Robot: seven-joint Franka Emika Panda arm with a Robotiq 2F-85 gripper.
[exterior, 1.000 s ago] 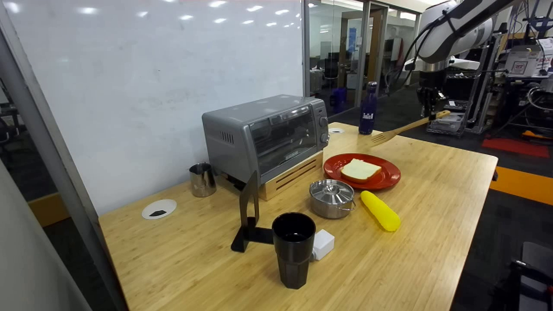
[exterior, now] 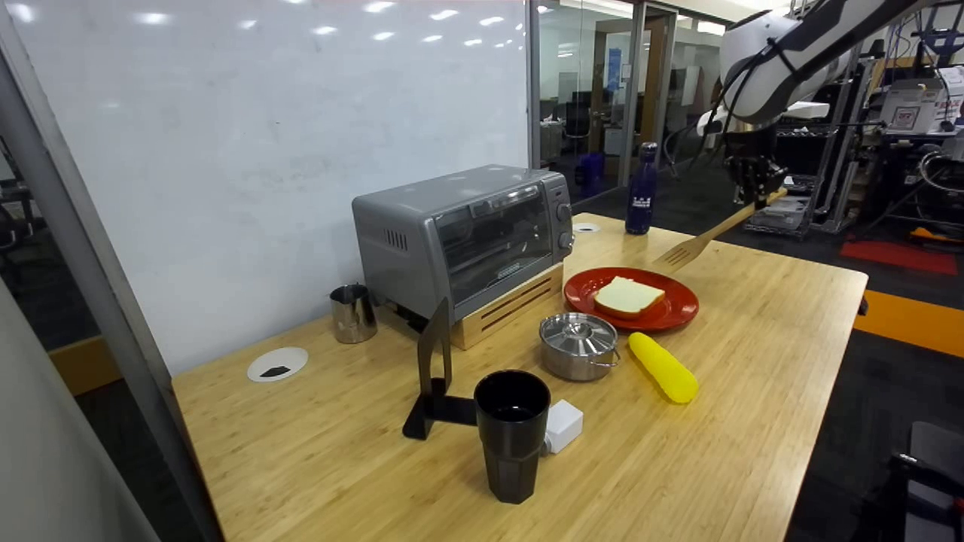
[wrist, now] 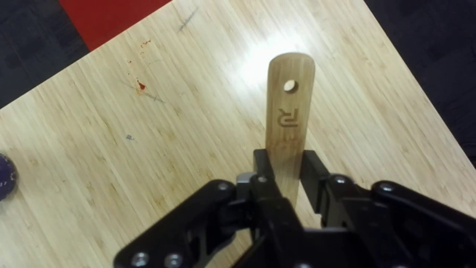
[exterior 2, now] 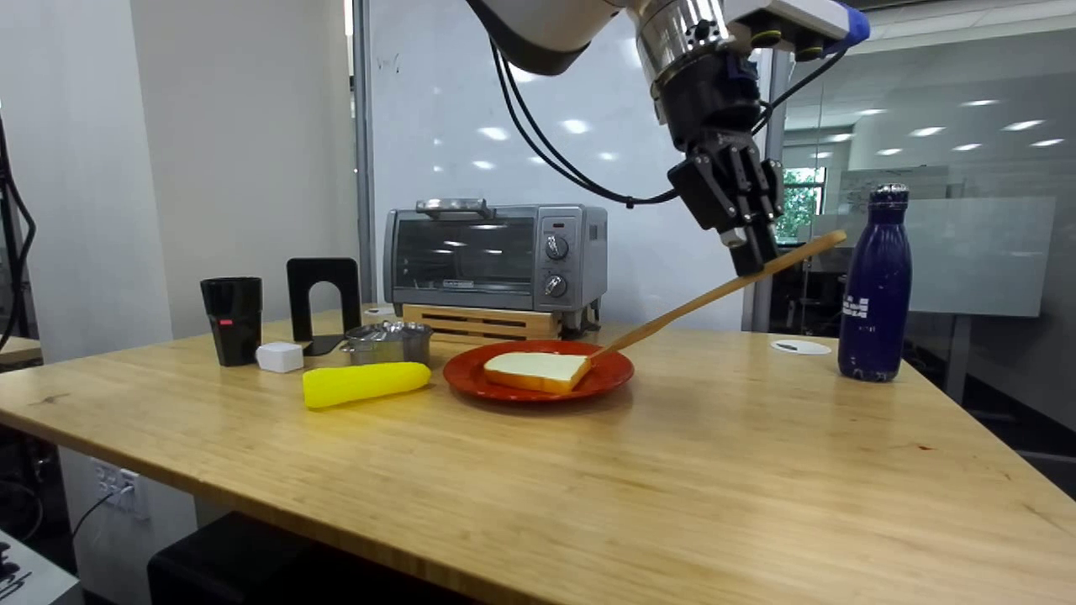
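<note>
A wooden spatula (exterior 2: 696,306) slants down from my gripper (exterior 2: 754,264), its handle end raised. In the wrist view, the handle (wrist: 290,107) runs between my gripper's (wrist: 285,163) two black fingers, which sit close against its edges. The slotted head (exterior: 679,257) points down toward the far side of the red plate (exterior: 673,316). Whether it touches the plate I cannot tell. A slice of bread (exterior: 628,296) lies flat on that plate. In exterior view 2, the spatula's low end is partly hidden behind the bread (exterior 2: 537,369).
A grey toaster oven (exterior: 465,239) stands on a wooden riser, its door shut. Near the plate are a lidded metal pot (exterior: 578,348) and a yellow object (exterior: 664,369). A dark blue bottle (exterior 2: 875,292) stands at the back. The table right of the plate is clear.
The spatula has tilted more steeply, its slotted head now lower and nearer the plate. My gripper and wrist have shifted slightly and tipped. The bread and plate stay put.
</note>
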